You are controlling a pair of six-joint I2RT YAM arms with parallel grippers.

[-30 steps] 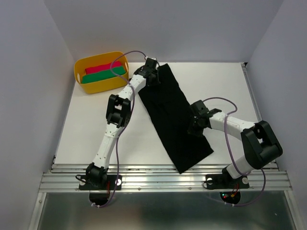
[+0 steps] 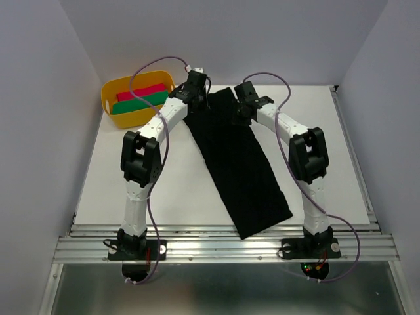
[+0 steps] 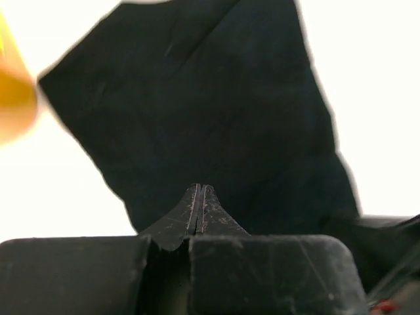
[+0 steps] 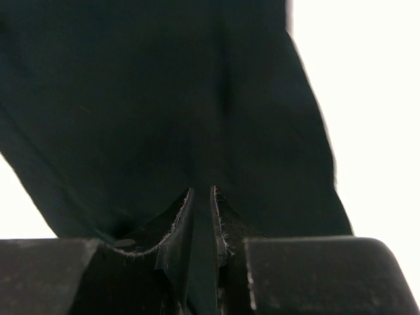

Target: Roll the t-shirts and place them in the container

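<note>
A black t-shirt (image 2: pixel 244 174) lies spread in a long, slanting strip on the white table, its lower end over the front edge. My left gripper is shut above the shirt's far part, with no cloth visible between its fingertips. On the far right part of the shirt, my right gripper has its fingers (image 4: pixel 178 213) close together with a narrow gap. Dark cloth shows behind that gap; whether any is pinched is unclear. Both arms hide some of the shirt's far end in the top view.
An orange basket (image 2: pixel 109 107) at the far left holds a red bundle (image 2: pixel 146 90) and a green bundle (image 2: pixel 139 103). Bare table (image 2: pixel 141 203) lies left of the shirt, and more is free on the right. A metal rail (image 2: pixel 190 239) runs along the front.
My right gripper has travelled from the shirt's near half to its far part, closer to the left one. The left gripper has shifted slightly left. The shirt looks nearly unchanged.
</note>
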